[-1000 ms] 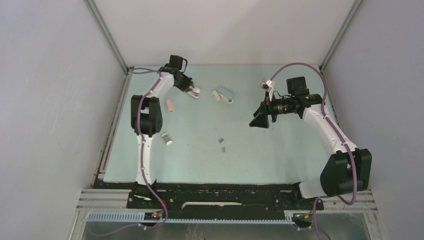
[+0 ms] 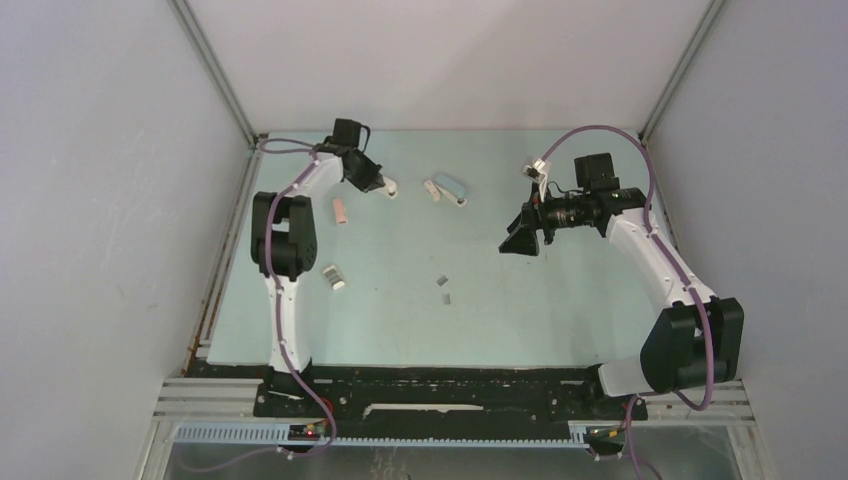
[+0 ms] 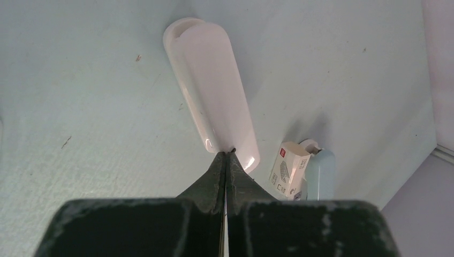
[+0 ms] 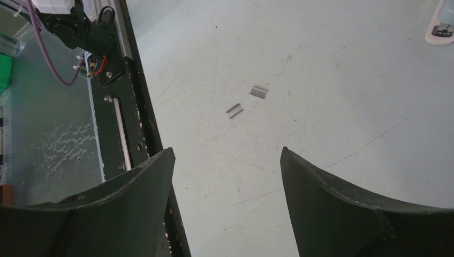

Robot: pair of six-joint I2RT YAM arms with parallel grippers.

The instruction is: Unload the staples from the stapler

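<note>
A pale pink stapler (image 3: 217,88) lies at the upper left of the table, its top cover lying down along the base. In the top view the stapler (image 2: 390,188) is partly hidden by my left gripper (image 2: 380,184). Seen from the left wrist, that gripper is shut, its fingertips meeting at the stapler's near end with nothing between them. My right gripper stands open and empty over the right side of the table. Two small grey staple strips, one strip (image 4: 258,92) beside another strip (image 4: 234,111), lie on the tabletop.
Right of the pink stapler are a small printed box (image 3: 289,168) and a blue stapler (image 3: 320,174). On the left stand a pink block (image 2: 340,211) and a whitish item (image 2: 334,277). The front middle of the table is mostly free.
The left gripper has gone from open around the stapler's near end to shut. Its fingers missed the pale pink stapler and came together with nothing between them. The cover, skewed off the base about a second ago, now lies closer over it. The right arm is still.
</note>
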